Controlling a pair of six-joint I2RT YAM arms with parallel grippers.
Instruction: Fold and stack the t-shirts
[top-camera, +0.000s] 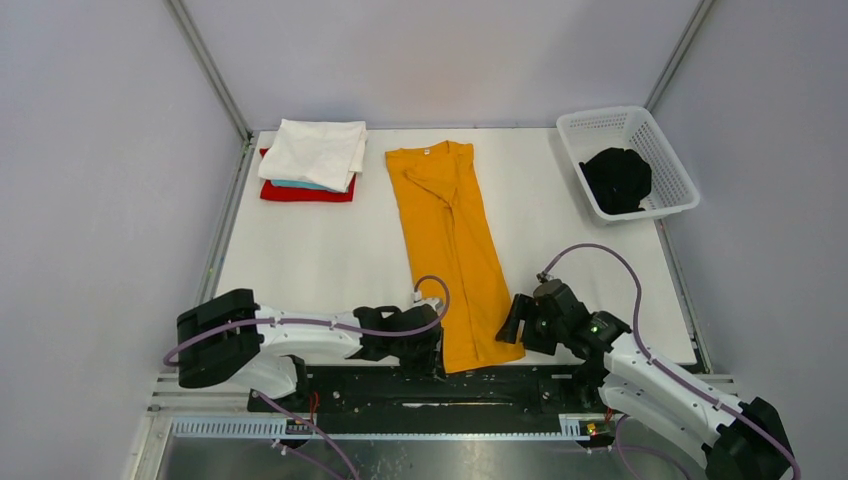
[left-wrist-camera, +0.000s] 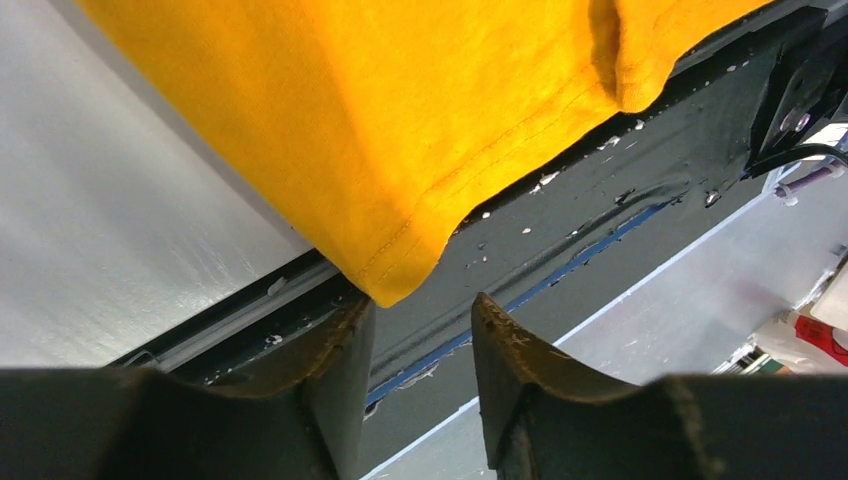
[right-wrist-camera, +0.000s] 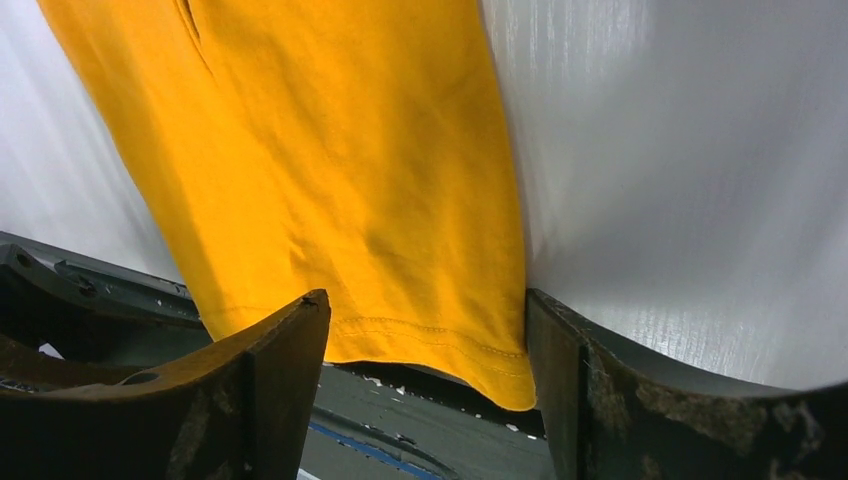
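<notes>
A yellow-orange t-shirt (top-camera: 455, 250) lies lengthwise on the white table, its sides folded inward and its hem hanging slightly past the front edge. In the left wrist view, one hem corner (left-wrist-camera: 395, 275) touches or nearly touches the tip of one finger; my left gripper is part open with no cloth clearly between its fingers. My right gripper is also part open, its fingers on either side of the other hem corner (right-wrist-camera: 505, 375), not closed on it. Folded shirts (top-camera: 315, 155), white on top, then blue and red, form a stack at the back left.
A white basket (top-camera: 683, 195) holding a black garment (top-camera: 616, 181) stands at the back right. Bare table shows on both sides of the yellow-orange shirt. A dark rail (top-camera: 470, 392) runs along the front edge.
</notes>
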